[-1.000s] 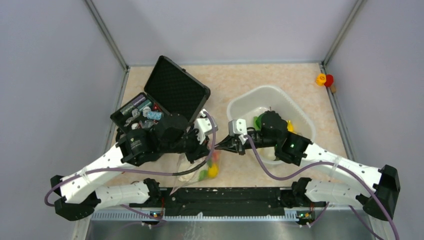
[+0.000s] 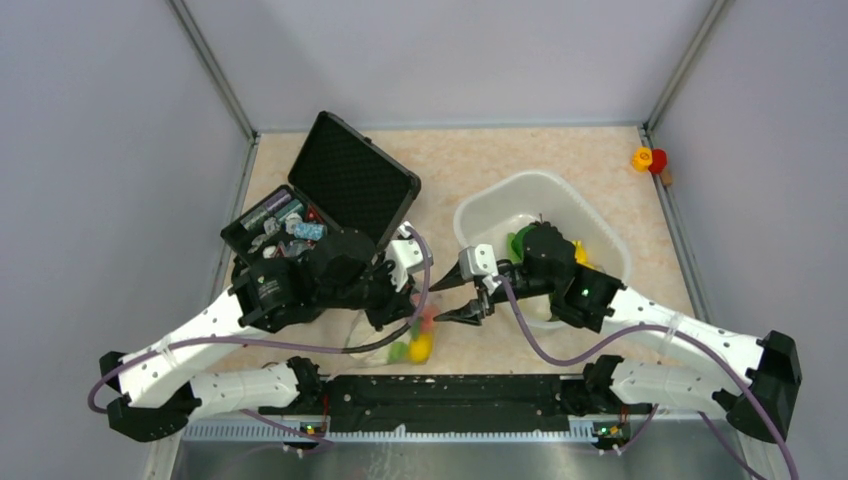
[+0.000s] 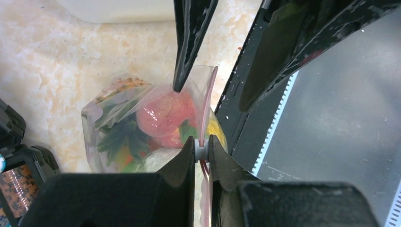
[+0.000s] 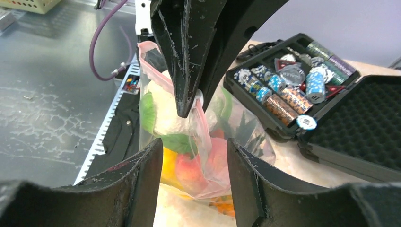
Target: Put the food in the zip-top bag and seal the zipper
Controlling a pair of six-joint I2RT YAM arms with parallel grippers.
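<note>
A clear zip top bag (image 3: 113, 132) holding red, green, yellow and pale food pieces lies at the table's front, low centre in the top view. My left gripper is shut on the bag's pink zipper edge, its slider between the fingertips. My right gripper is open, its fingers either side of the strip of bag edge hanging from the left fingertips, as seen in the right wrist view. The bag's far end is partly hidden by the arms in the top view.
A white bin (image 2: 500, 195) with food stands on the right. An open black case (image 2: 350, 170) with rolls of poker chips and small items sits at the back left. Small red and yellow objects (image 2: 650, 160) lie at the back right. The table's front edge is close to the bag.
My right gripper's fingers have spread open. My left gripper moved left and toward the front.
</note>
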